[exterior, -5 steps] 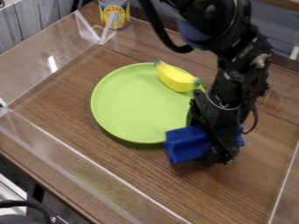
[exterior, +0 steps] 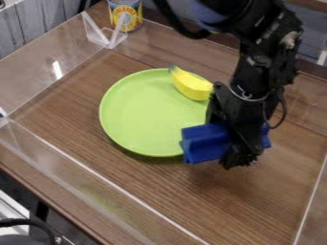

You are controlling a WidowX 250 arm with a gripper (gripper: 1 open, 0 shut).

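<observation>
My black gripper [exterior: 235,129] is down on the right side, around a blue object [exterior: 205,144] at the right edge of a green plate [exterior: 141,112]. The fingertips are partly hidden by the blue object and the dark wrist; the view does not show clearly how tightly they sit. A yellow banana [exterior: 190,82] lies on the back right of the plate.
The wooden table [exterior: 141,196] is mostly clear at the front and left. A can [exterior: 125,15] stands at the back left beside clear plastic. Clear rims border the left and front.
My gripper has risen and shifted slightly right and back, and the blue object has moved a little up. The plate and banana look unchanged.
</observation>
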